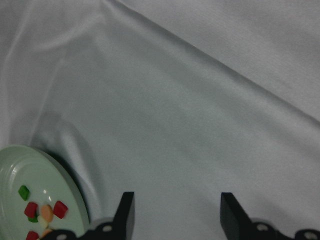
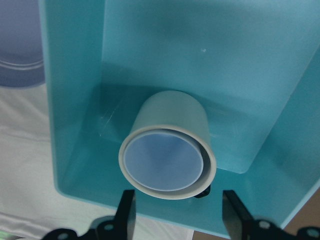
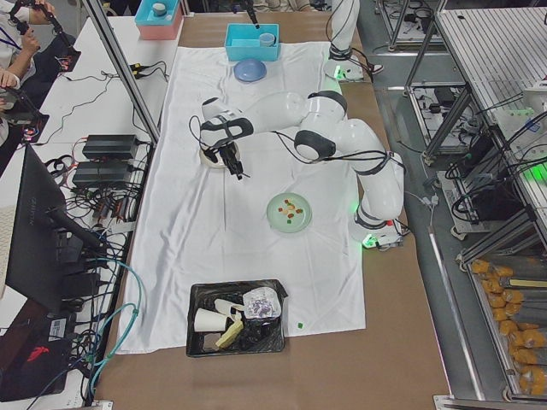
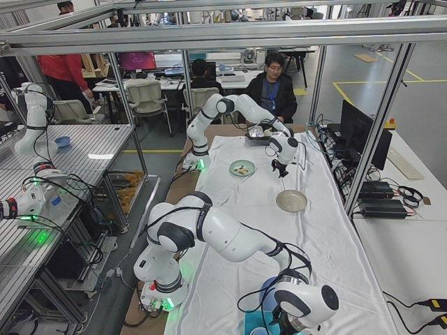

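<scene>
My left gripper hangs open over bare white cloth beside a green plate (image 3: 289, 213) holding several small coloured pieces; in the camera left view it is partly in front of a beige plate (image 4: 291, 200). My right gripper is open above a turquoise bin (image 2: 210, 50), where a pale cup (image 2: 167, 110) with a light blue inside lies, nothing between the fingers. A blue plate (image 2: 17, 50) is beside the bin.
A black tray (image 3: 265, 342) with white items, a yellow one and a wrapped bundle sits at one end of the table. The cloth between plates is mostly clear.
</scene>
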